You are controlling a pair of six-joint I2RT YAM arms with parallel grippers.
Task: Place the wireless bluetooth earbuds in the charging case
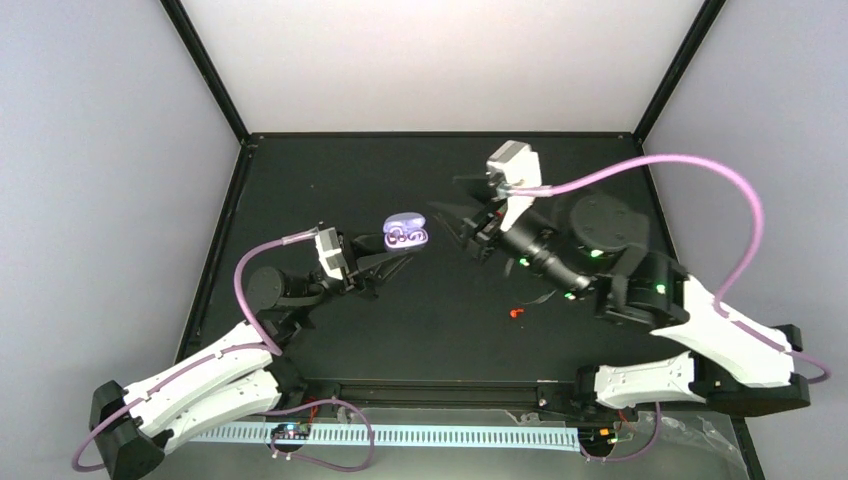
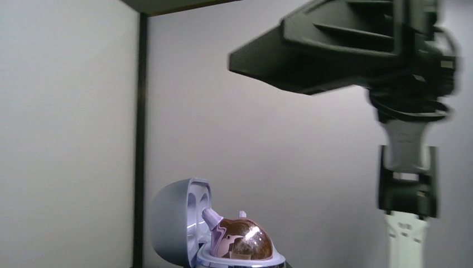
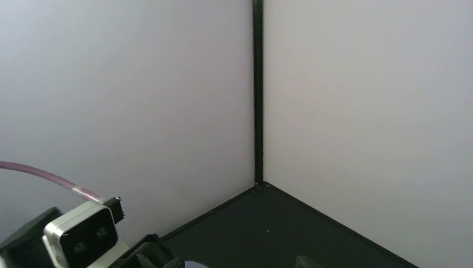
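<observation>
The charging case is pale lilac with its lid raised, and my left gripper is shut on its base, holding it above the black floor. Two earbud shapes show in the case from the top view. In the left wrist view, a shiny earbud sits in the case with its stem leaning toward the open lid; a second stem tip peeks out behind it. How deep they sit cannot be told. My right gripper, blurred, stands open to the right of the case, apart from it, with nothing visible between its fingers.
A small red piece lies on the black floor below the right arm. Pale walls enclose the floor at the back and sides. Open floor lies behind and in front of the case.
</observation>
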